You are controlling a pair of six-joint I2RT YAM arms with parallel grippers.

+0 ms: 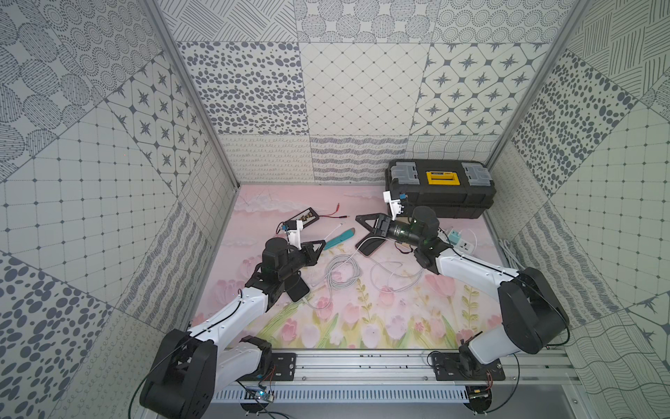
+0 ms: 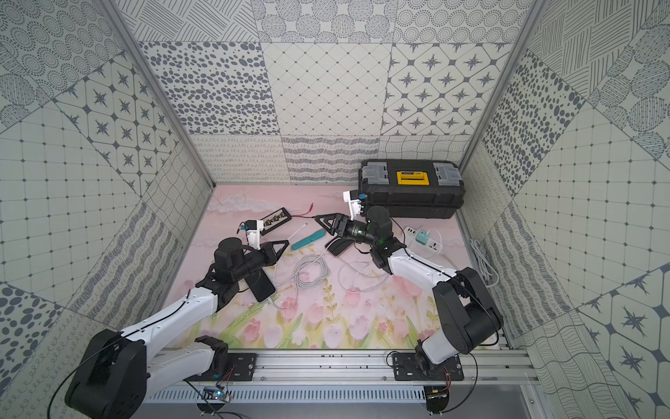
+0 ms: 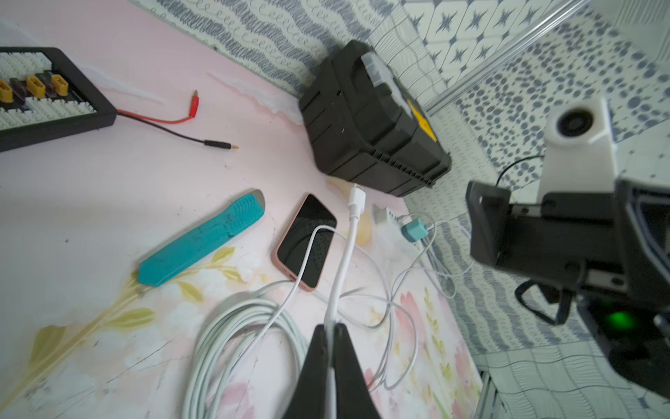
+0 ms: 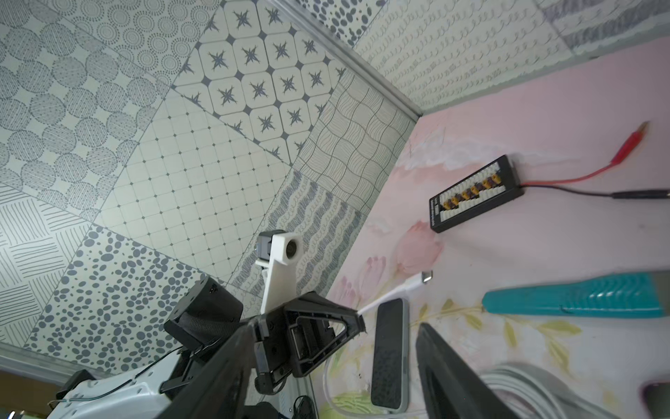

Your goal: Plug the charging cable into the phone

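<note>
My left gripper is shut on the white charging cable (image 3: 342, 269), whose connector (image 3: 356, 199) sticks up free in the left wrist view. In the right wrist view that connector (image 4: 425, 278) points away from the left gripper. My right gripper is open, its fingers (image 4: 441, 370) apart with nothing between them. A pink-edged phone (image 3: 307, 241) lies in mid-table, partly crossed by a cable and close below the right gripper (image 1: 361, 222) from above. Another black phone (image 2: 260, 285) lies by the left arm; a cable runs close to its lower end.
A coiled cable (image 1: 343, 272) lies between the arms. A teal tool (image 1: 340, 239) and a black connector board (image 1: 305, 218) with red and black leads lie behind. The black toolbox (image 1: 441, 188) and a power strip (image 2: 424, 240) stand right. The front table is mostly clear.
</note>
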